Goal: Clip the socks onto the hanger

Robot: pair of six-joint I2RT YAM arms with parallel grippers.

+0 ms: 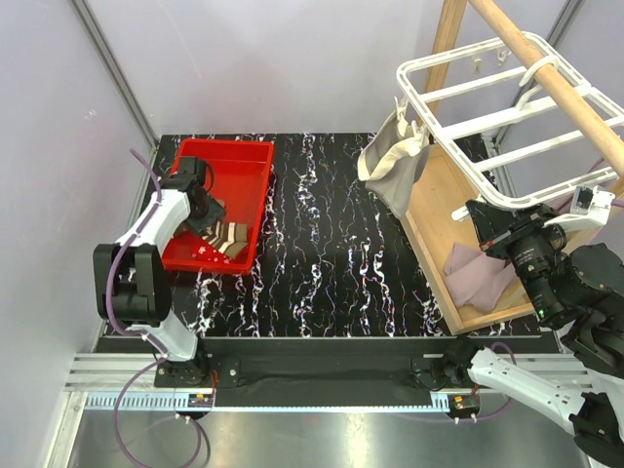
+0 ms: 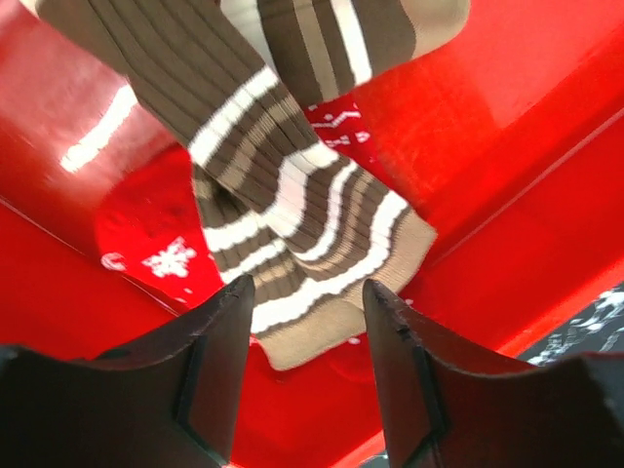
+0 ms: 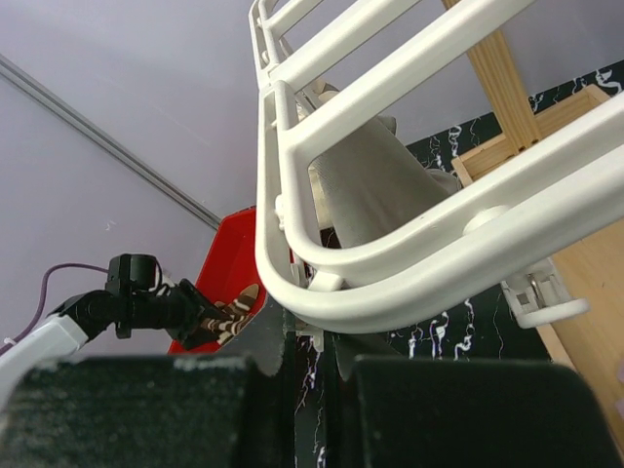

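Observation:
Brown-striped socks (image 2: 302, 214) lie in the red tray (image 1: 238, 166), with my left gripper over them, its fingers apart and nothing between them. The white clip hanger (image 1: 468, 127) hangs from a wooden rod at the right. My right gripper (image 1: 487, 224) is shut on the hanger's near corner. A grey and cream cloth (image 1: 395, 156) hangs clipped at the hanger's far end; whether it is a sock I cannot tell.
A wooden box (image 1: 434, 224) under the hanger holds mauve cloth (image 1: 473, 278). The black marbled surface (image 1: 322, 253) between tray and box is clear. Walls stand behind and at both sides.

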